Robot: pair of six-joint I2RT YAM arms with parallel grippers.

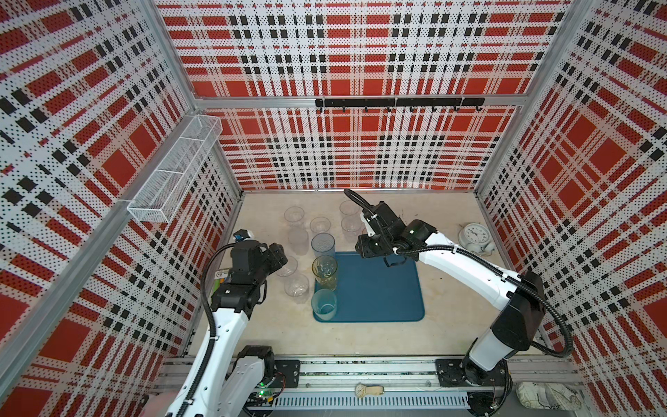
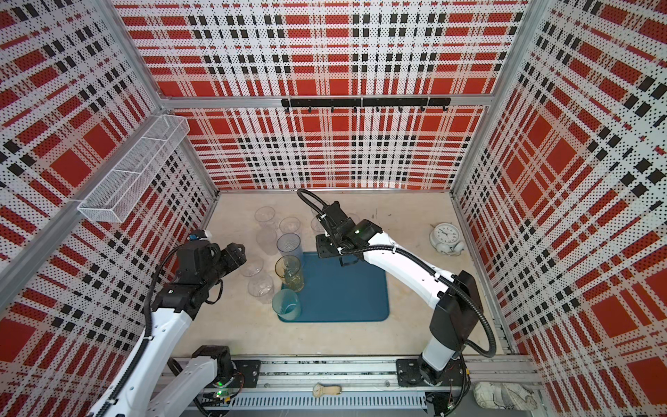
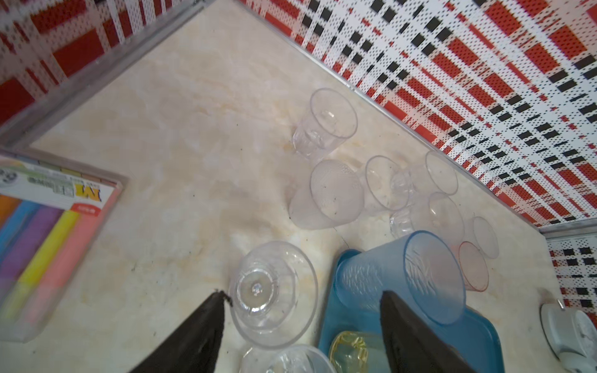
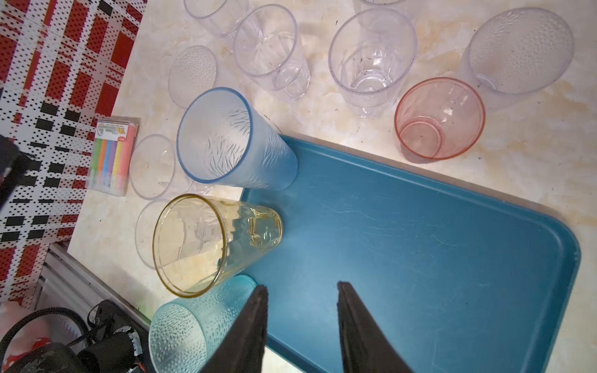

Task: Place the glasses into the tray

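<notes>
The blue tray (image 4: 423,261) holds blue (image 4: 261,161), yellow (image 4: 242,242) and teal (image 4: 199,323) glasses along its left side. Outside it, clear glasses stand left, including one (image 3: 273,292) below my left gripper, and several behind, with a pink glass (image 4: 438,124) at the tray's back edge. My right gripper hangs over the tray, open with nothing between its fingers. My left gripper is open too, its blurred fingertips over the left-side glasses, holding nothing.
A pack of coloured chalk (image 4: 112,155) lies at the left. A white clock (image 1: 474,236) stands at the right. A wire basket (image 1: 173,170) hangs on the left wall. The tray's middle and right are clear.
</notes>
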